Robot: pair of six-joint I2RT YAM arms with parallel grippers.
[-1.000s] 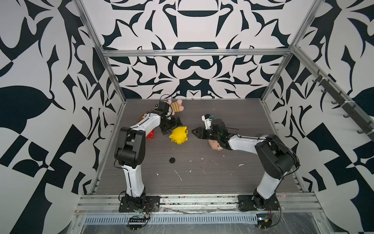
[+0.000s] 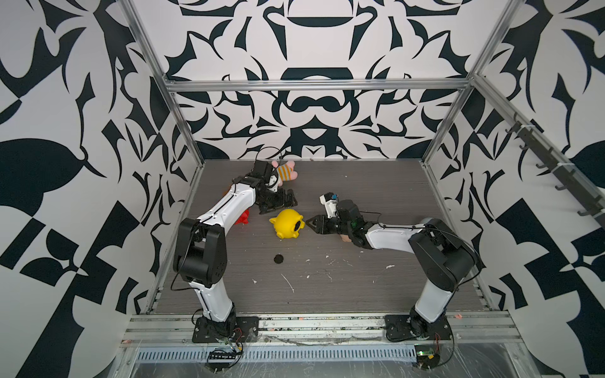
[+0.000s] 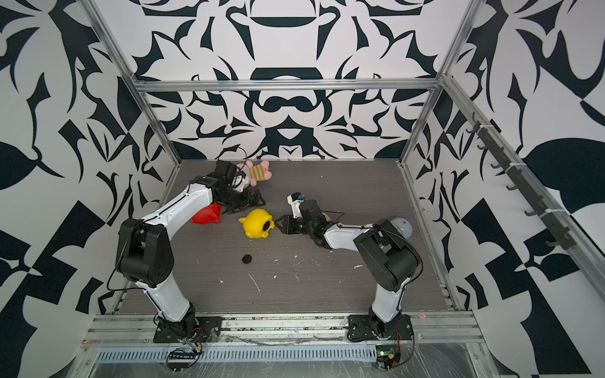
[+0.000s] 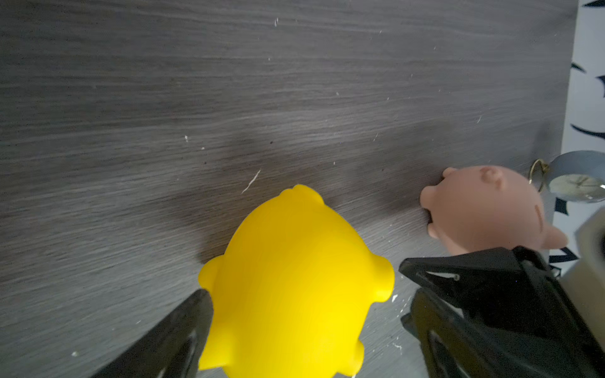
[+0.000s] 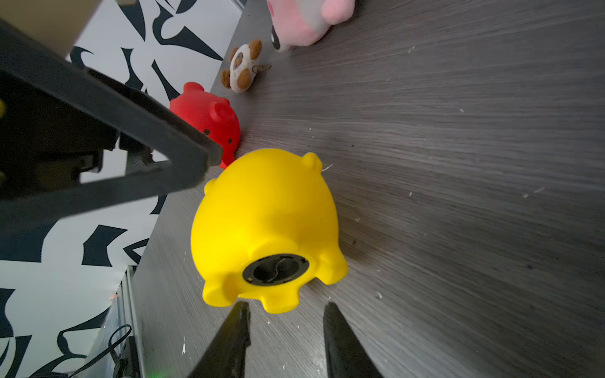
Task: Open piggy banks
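Observation:
A yellow piggy bank (image 2: 286, 223) sits mid-table, its dark ringed underside opening (image 5: 275, 269) turned toward my right gripper (image 2: 311, 223). That gripper stands just right of it, in the right wrist view with its fingertips apart below the opening and empty. My left gripper (image 2: 282, 200) hangs open just behind and above the bank, nothing between its fingers. A black round cap (image 2: 278, 259) lies in front of the bank. A red piggy bank (image 3: 206, 214) is left, partly behind the left arm; a pink piggy bank (image 4: 485, 204) lies partly hidden behind the right arm.
A pink striped plush (image 3: 258, 174) and a small white-brown toy (image 5: 242, 68) lie at the back left. A grey ball-like object (image 3: 401, 226) sits at the right, behind the right arm. The front middle and back right of the table are fairly clear.
My right gripper has moved left, closer to the yellow bank. My left gripper has risen slightly. The yellow bank has shifted toward the front left and turned, showing its dark opening.

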